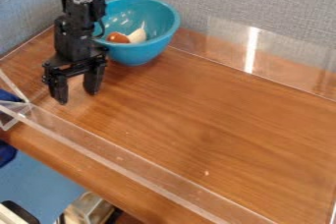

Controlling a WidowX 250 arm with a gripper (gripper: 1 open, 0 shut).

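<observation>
My gripper [75, 88] hangs low over the wooden table [210, 140] at its left end, fingers open and pointing down, with nothing visible between them. A turquoise bowl [153, 22] stands behind and to the right of it, holding an orange round item [120, 38] and a pale piece [138, 33].
A blue object [7, 100] sits at the left edge. Clear plastic rims run along the table's front and back. A textured wall stands behind. The middle and right of the table are clear.
</observation>
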